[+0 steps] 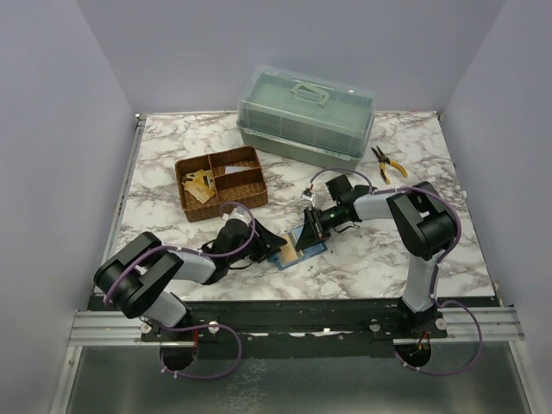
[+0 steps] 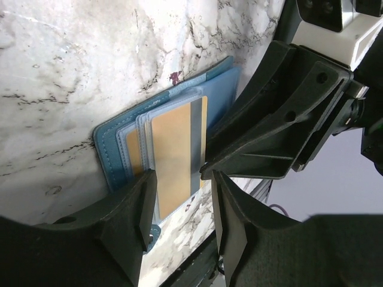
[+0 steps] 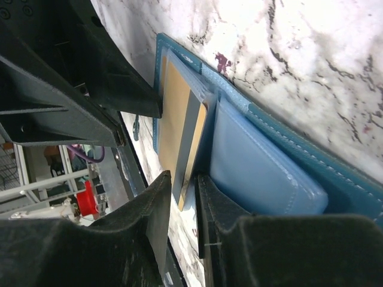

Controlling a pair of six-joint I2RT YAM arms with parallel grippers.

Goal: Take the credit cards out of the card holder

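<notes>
A blue card holder (image 1: pixel 307 250) lies open on the marble table, holding tan cards with a dark stripe (image 2: pixel 170 155) in clear sleeves (image 3: pixel 251 155). My left gripper (image 1: pixel 269 245) is at the holder's left side; in the left wrist view its fingertips (image 2: pixel 143 197) are at the cards' near edge, and what is between them is hidden. My right gripper has its fingertips at the striped edge of a card, slightly apart; whether they grip it is unclear.
A wicker divided basket (image 1: pixel 221 200) stands at back left, a green lidded plastic box (image 1: pixel 306 129) at the back, yellow-handled pliers (image 1: pixel 387 168) at right. The table's front edge is close below the grippers.
</notes>
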